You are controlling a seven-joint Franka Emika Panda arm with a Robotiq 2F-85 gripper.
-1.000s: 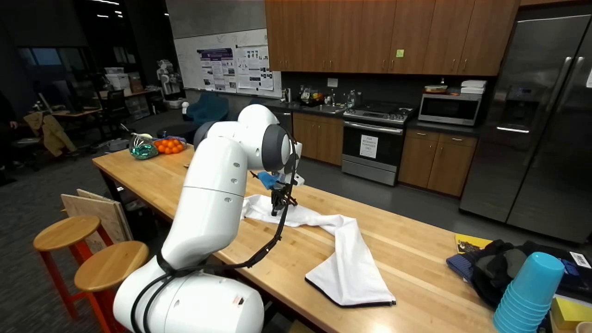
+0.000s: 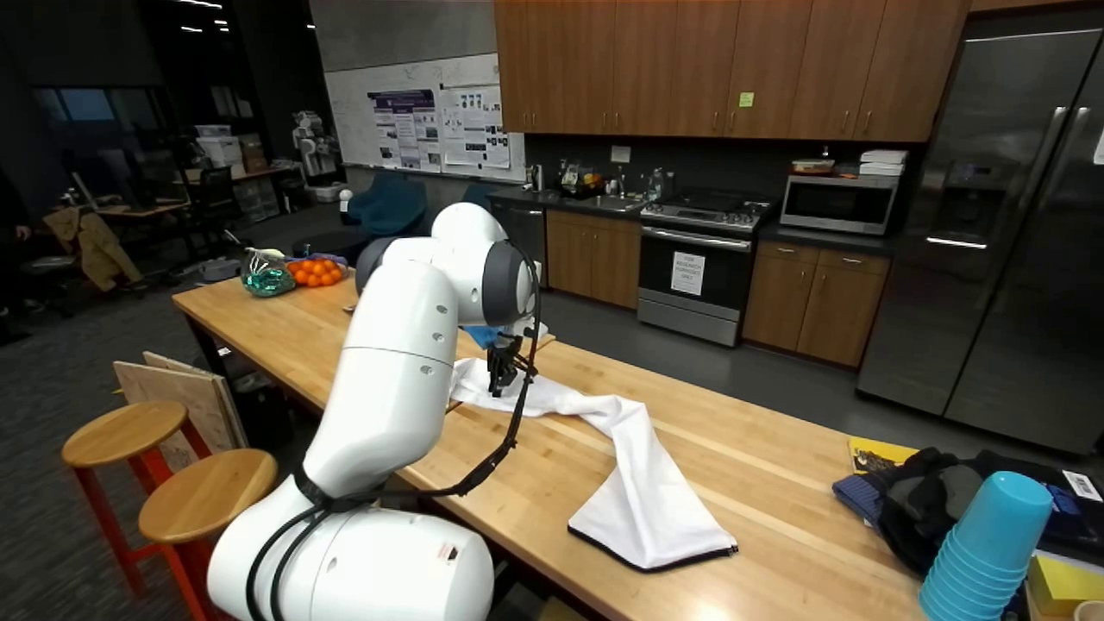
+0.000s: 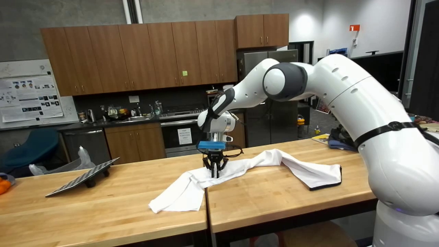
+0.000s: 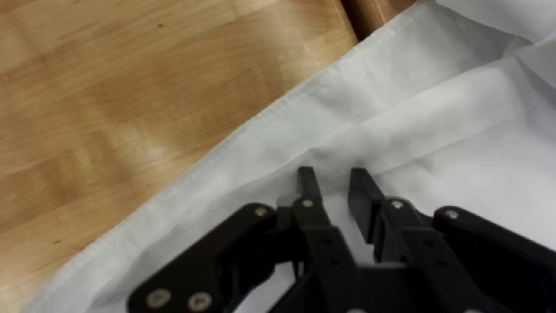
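Note:
A long white cloth (image 3: pixel 263 160) with a dark hem at one end lies bunched across the wooden table. Its hemmed end (image 2: pixel 652 521) spreads flat toward the near side in exterior view 1, while the other end (image 3: pixel 181 195) fans out over the seam between two tabletops. My gripper points down at the cloth's middle. In the wrist view its two black fingers (image 4: pixel 365 195) stand a small gap apart, with white cloth showing below and between them. Whether any fold is pinched cannot be told.
A tilted dark grid panel (image 3: pixel 84 177) stands on the left tabletop. Oranges (image 2: pixel 315 272) and a bag (image 2: pixel 267 274) sit at the far end. Blue stacked cups (image 2: pixel 988 543) and dark clothing (image 2: pixel 921 497) occupy the right end. Bare wood lies either side of the cloth.
My gripper has shifted left and slightly lower in exterior view 1. The cloth's middle section has moved left with it, its bend pulled the same way, while the hemmed end has stayed almost still.

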